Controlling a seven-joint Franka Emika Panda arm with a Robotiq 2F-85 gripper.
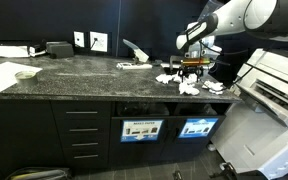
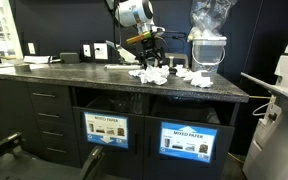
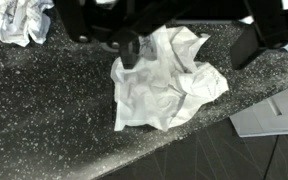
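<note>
Crumpled white paper (image 3: pixel 162 88) lies on the dark speckled counter, below my gripper in the wrist view. The two fingers stand wide apart, with the upper part of the paper showing between them; nothing is gripped. Exterior view 1 has the gripper (image 1: pixel 192 70) low over the scattered paper pieces (image 1: pixel 188 89) at the counter's right end. From the other side, the gripper (image 2: pixel 149 48) points down above more crumpled paper (image 2: pixel 152 75). A separate crumpled piece (image 3: pixel 20 20) is at the wrist view's upper left.
Below the counter are two bins labelled mixed paper (image 2: pixel 187 141) (image 2: pixel 107 127). A clear container (image 2: pixel 208 50) stands behind the papers. The counter's front edge runs close to the nearest paper. Toward the left, the countertop (image 1: pixel 94 85) is largely bare.
</note>
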